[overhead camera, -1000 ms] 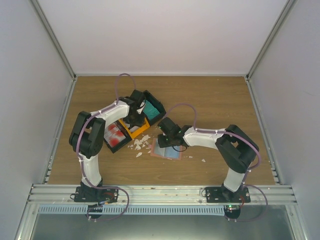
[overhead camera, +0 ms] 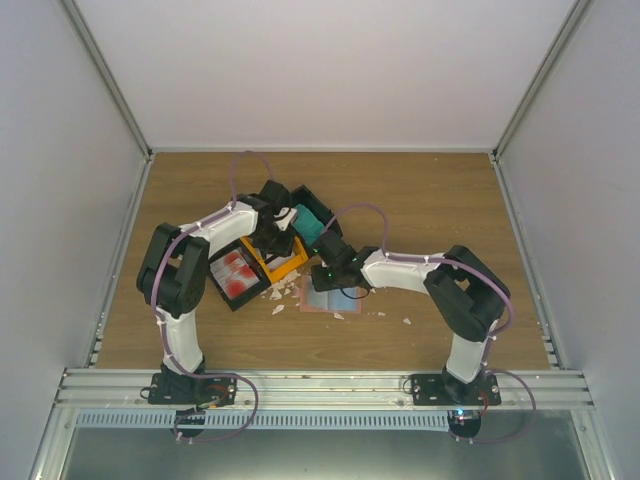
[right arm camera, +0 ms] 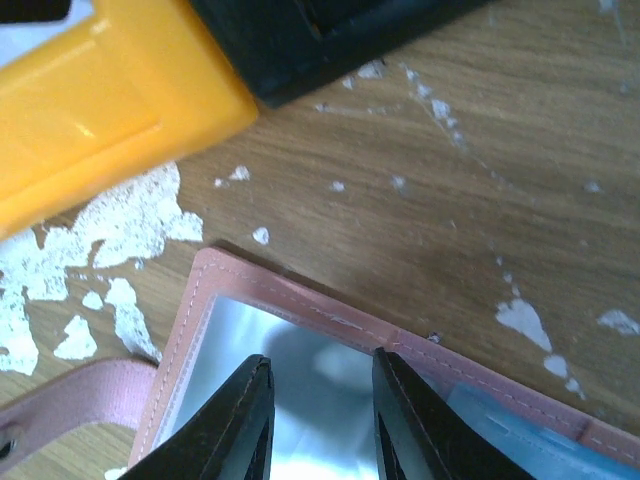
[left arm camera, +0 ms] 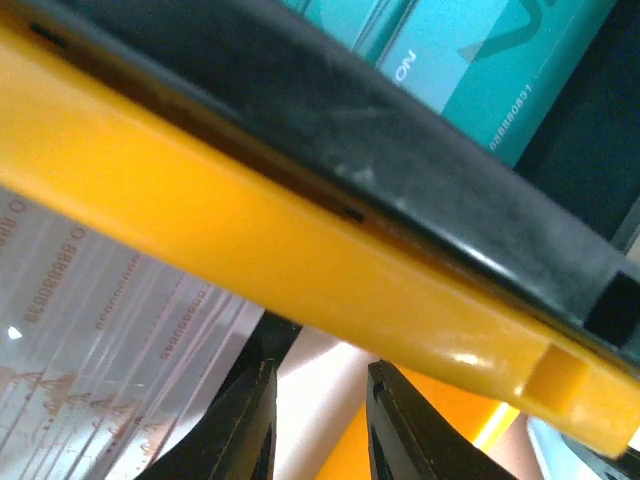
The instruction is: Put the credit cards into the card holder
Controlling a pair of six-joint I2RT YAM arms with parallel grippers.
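Clear cards point(left arm camera: 95, 335) with embossed digits stand in the orange box point(left arm camera: 200, 210). My left gripper is at that box, its fingers apart and beside the cards; no card shows between them. Teal cards point(overhead camera: 308, 227) fill the black box on the right. A box with red cards point(overhead camera: 234, 273) lies on the left. The pink-edged card holder point(overhead camera: 343, 304), with pale blue inner faces, lies open on the table. My right gripper is over its upper left part, fingertips spaced apart. The holder shows behind them; whether they pinch it cannot be seen.
Flaked white patches point(right arm camera: 130, 215) mark the wooden table point(overhead camera: 430, 210) between the boxes and the holder. The orange box's near end is close to the holder's upper left corner. Behind the right arm, the table is clear.
The boxes have shifted slightly toward the right and front, with my left gripper drifting right. My right gripper and the card holder have moved a little left.
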